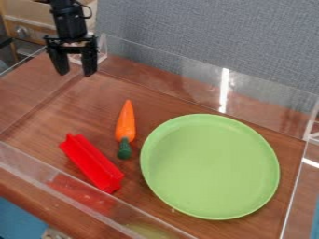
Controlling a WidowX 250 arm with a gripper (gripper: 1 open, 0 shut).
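My black gripper point(74, 60) hangs open at the top left, over the back left corner of the wooden surface, with nothing seen between its fingers. An orange carrot with a green top point(126, 122) lies near the middle. To its lower left lies a red, elongated block-like object point(91, 162). A large round green plate point(211, 166) rests on the right, just beside the carrot and apart from my gripper.
Clear low walls point(259, 104) edge the wooden surface at the back, front and right. A grey textured panel point(212, 42) stands behind. The left and back middle of the surface point(56, 107) are free.
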